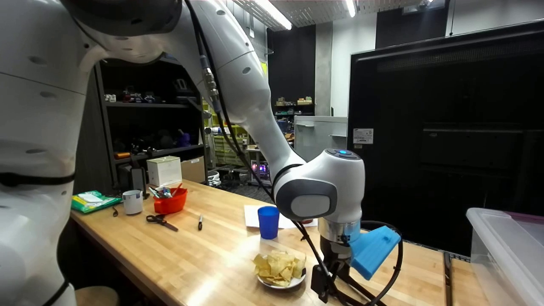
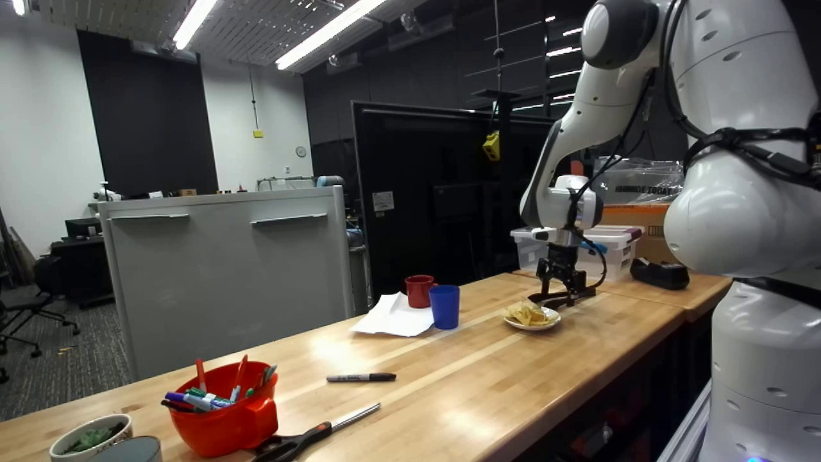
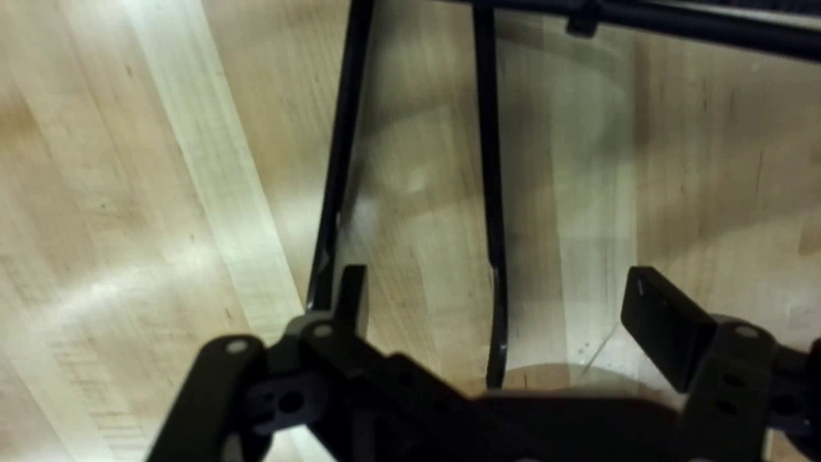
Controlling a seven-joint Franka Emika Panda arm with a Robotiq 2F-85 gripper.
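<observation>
My gripper stands open low over the table, its fingers spread wide. Two long, thin black bars, like the arms of tongs, run beneath it; one lies in the gap as seen from the wrist and the other passes by the left finger. Whether anything touches them I cannot tell. In exterior view 1, a white plate heaped with yellow chips is just left of the gripper. A blue cup stands farther back. A red mug is behind the cup.
White paper lies by the mug. Toward the table's other end are a marker, scissors and a red pen container. A clear plastic bin borders the right side. The table's middle is largely bare.
</observation>
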